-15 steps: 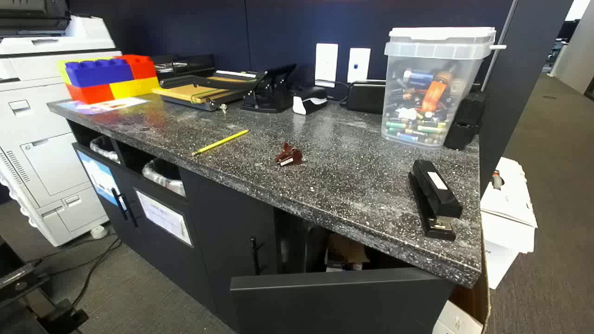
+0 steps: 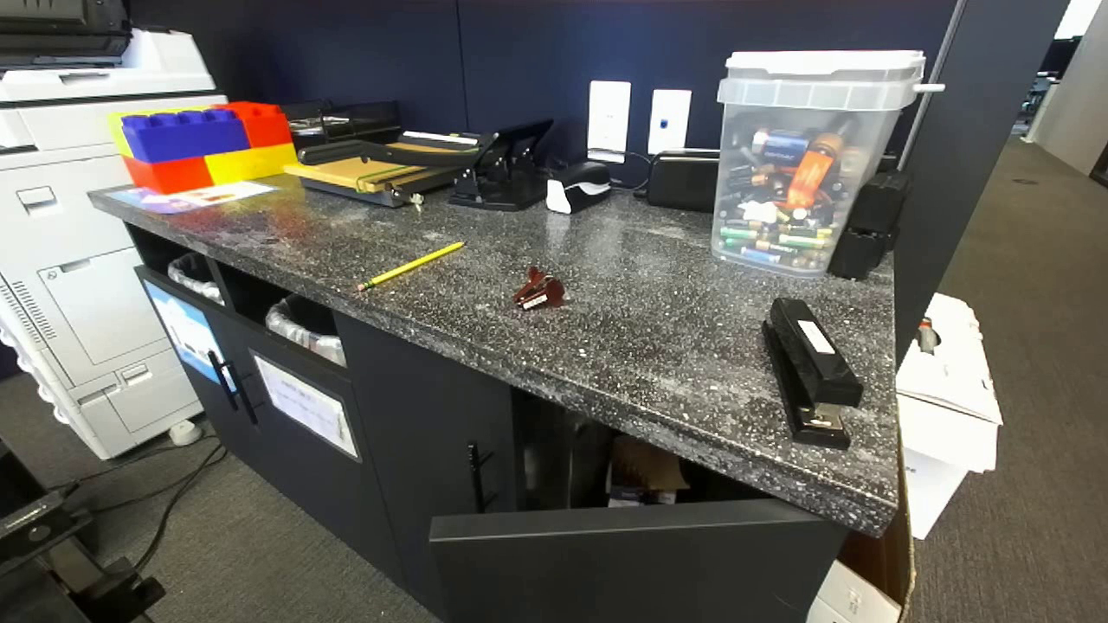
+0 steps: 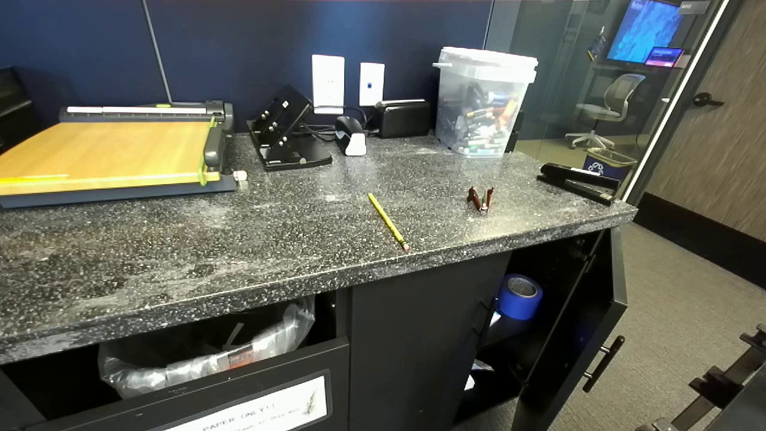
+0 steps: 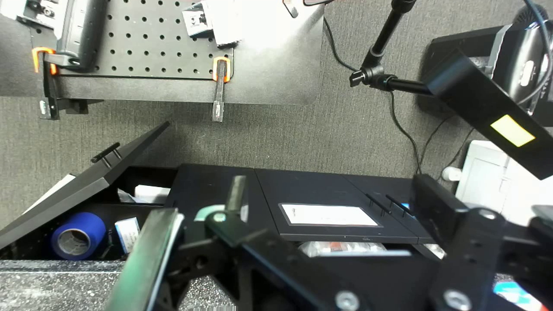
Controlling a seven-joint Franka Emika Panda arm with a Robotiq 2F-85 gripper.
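Only the wrist view shows my gripper. Its fingers stand wide apart on either side of the frame, open, with nothing seen between them. Below them lie the cabinet fronts and a strip of the speckled countertop [image 4: 57, 290]. On that countertop, in the exterior views, are a yellow pencil [image 2: 412, 266], a dark red staple remover [image 2: 540, 290] and a black stapler [image 2: 813, 374] near the right end. A clear lidded tub [image 3: 482, 104] of batteries stands at the back. Neither exterior view shows the gripper.
The cabinet door [image 3: 574, 330] hangs open at the right end, with blue tape [image 3: 520, 296] inside. A paper cutter [image 3: 108, 154], hole punch [image 3: 291, 133] and toy bricks [image 2: 202, 145] occupy the back and left. The counter's front middle is mostly clear.
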